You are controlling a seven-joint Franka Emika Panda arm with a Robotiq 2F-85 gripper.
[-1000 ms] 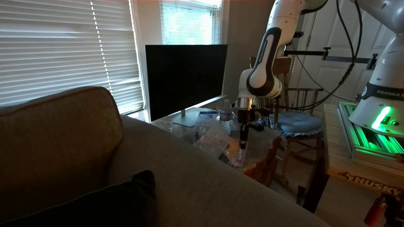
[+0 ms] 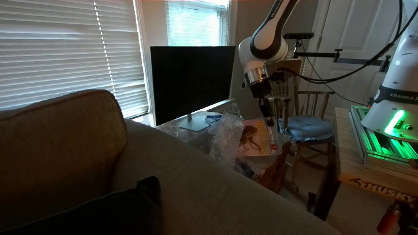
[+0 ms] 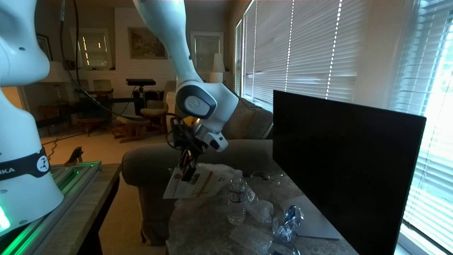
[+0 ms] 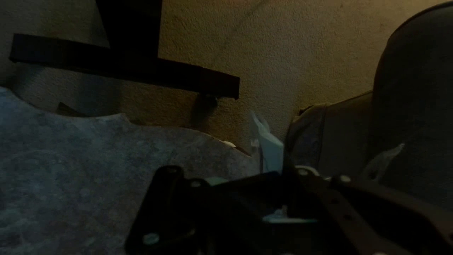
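A thin magazine (image 2: 256,137) with an orange cover and a dark picture hangs tilted above the table. My gripper (image 2: 270,120) is shut on its upper edge. In the second exterior view the pale back of the magazine (image 3: 201,185) shows, with the gripper (image 3: 187,175) at its near side. Clear plastic wrap (image 2: 227,135) is bunched beside the magazine; whether it is attached cannot be told. The wrist view is dark: black fingers fill the bottom, and a pale sheet edge (image 4: 271,151) sticks up past them.
A water bottle (image 3: 236,199) stands on the stone-patterned table (image 3: 199,229), among crumpled plastic and foil (image 3: 291,221). The monitor (image 3: 344,165) rises along one side. A couch (image 2: 188,184) borders the table, and a chair (image 2: 305,125) stands behind.
My gripper has risen and shifted right in exterior view 1, lifting the magazine off the table. The clear plastic has risen and bunched up, now hiding much of the bottle in exterior view 1.
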